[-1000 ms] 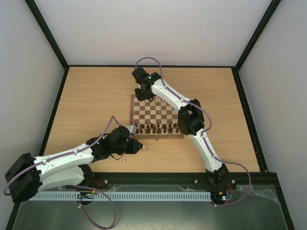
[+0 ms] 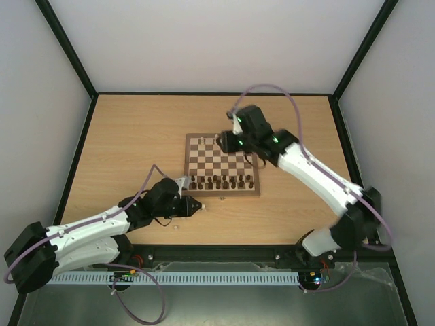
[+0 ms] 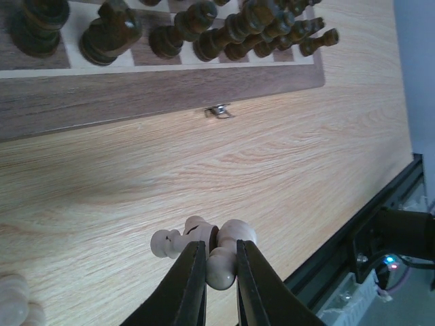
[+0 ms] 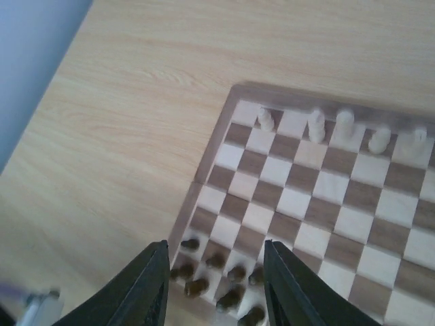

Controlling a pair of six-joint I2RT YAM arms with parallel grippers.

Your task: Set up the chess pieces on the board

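Note:
The wooden chessboard [image 2: 221,163] lies mid-table, with dark pieces [image 3: 234,28] standing along its near side. On the far row several white pieces [image 4: 317,126] stand upright in the right wrist view. My left gripper is shut on a white piece [image 3: 221,270], low in front of the board's near edge; another white piece [image 3: 178,240] shows close behind it. Over the far part of the board hangs my right gripper, open, with nothing held between its fingers; the dark pieces seen there are well below.
More white pieces [image 3: 13,302] lie on the table at the lower left of the left wrist view. A metal clasp [image 3: 219,111] sticks out from the board's near edge. Bare table [image 2: 129,142] extends left of the board.
My right arm has swung right and towards the near side, leaving the board's far left corner; it looks blurred with motion. The left arm has hardly moved.

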